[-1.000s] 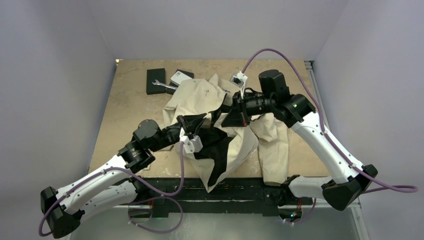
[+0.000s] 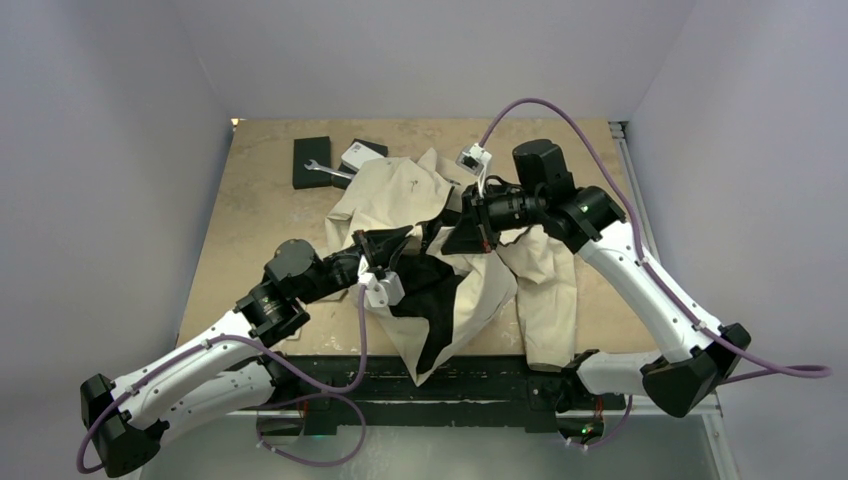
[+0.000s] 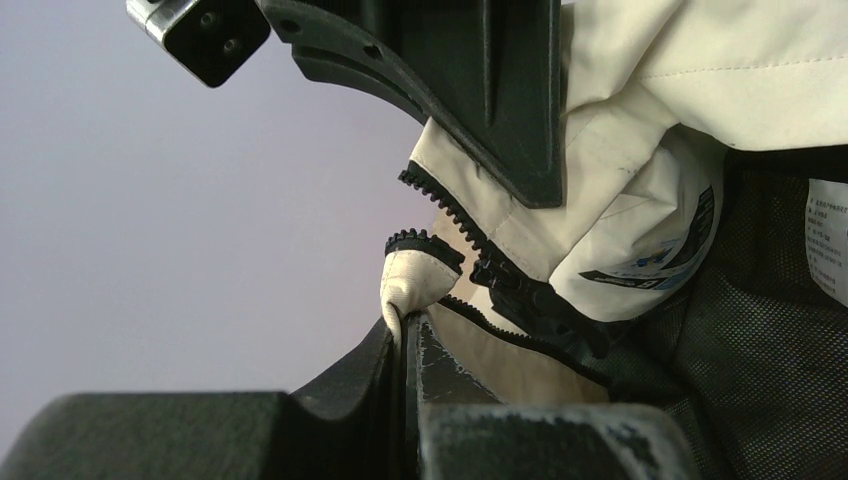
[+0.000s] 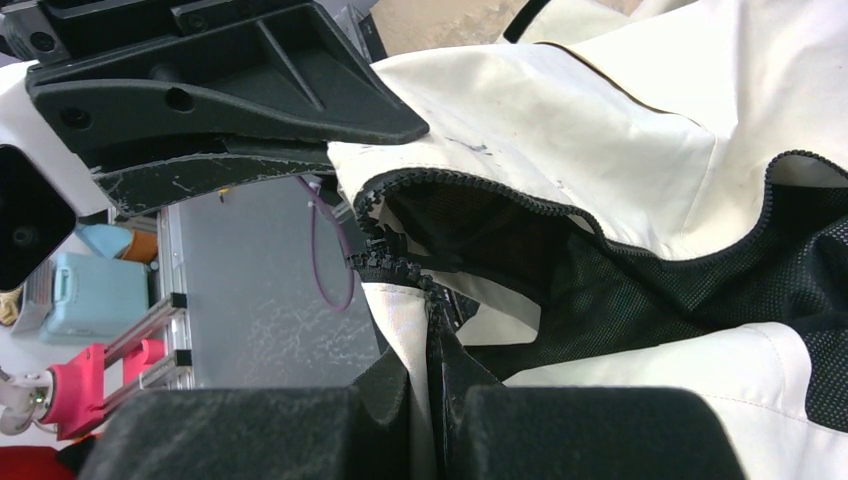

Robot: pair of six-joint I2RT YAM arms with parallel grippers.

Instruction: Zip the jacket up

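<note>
The cream jacket (image 2: 381, 193) with black mesh lining lies bunched on the table, its front raised between my grippers. My left gripper (image 2: 408, 234) is shut on a narrow cream strip with a toothed zipper end (image 3: 420, 245); beside it is the dark zipper slider (image 3: 495, 280) on the other edge. My right gripper, facing the left one from the right, is shut on the jacket's zipper edge, white fabric and black teeth between its fingers. In the left wrist view the two zipper ends are close; whether they touch is unclear.
A dark green pad (image 2: 311, 176), a wrench (image 2: 328, 170) and a white box (image 2: 361, 154) lie at the back left of the table (image 2: 250, 220). Bare tabletop shows at left and far right; walls surround the back and sides.
My right arm has shifted very slightly in the top view. The left arm and jacket look unchanged.
</note>
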